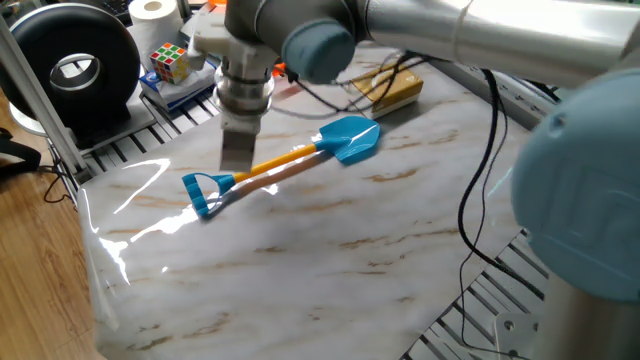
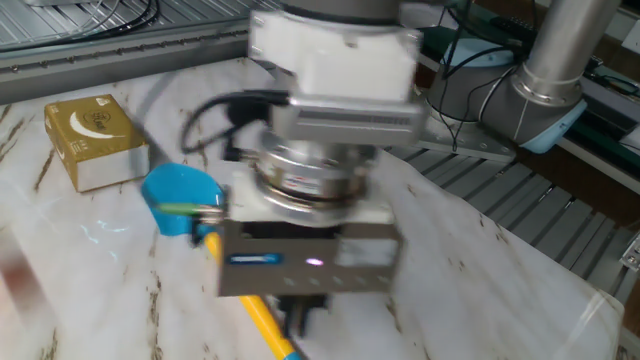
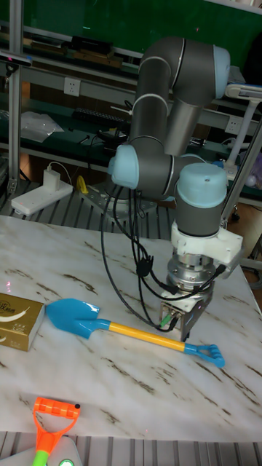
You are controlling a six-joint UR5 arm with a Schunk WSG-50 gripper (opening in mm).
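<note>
A toy shovel lies flat on the marbled table, its blue blade point(image 1: 349, 138) toward the box, its yellow shaft point(image 1: 275, 163) leading to a blue D-shaped handle point(image 1: 203, 192). Over the handle end of the shaft hangs my gripper point(image 2: 303, 318), pointing down. In exterior view 3 the gripper point(image 3: 184, 338) is beside the shaft near the blue handle point(image 3: 206, 353). Blur and the gripper's own body leave the gap between its dark fingers unclear, and I cannot tell whether they touch the shovel.
A gold and white box point(image 2: 96, 142) stands close to the blade. An orange-handled toy point(image 3: 56, 416) is at the table's edge in exterior view 3. A Rubik's cube point(image 1: 170, 62) sits off the table. Loose cables hang from the arm. Much of the tabletop point(image 1: 290, 290) is bare.
</note>
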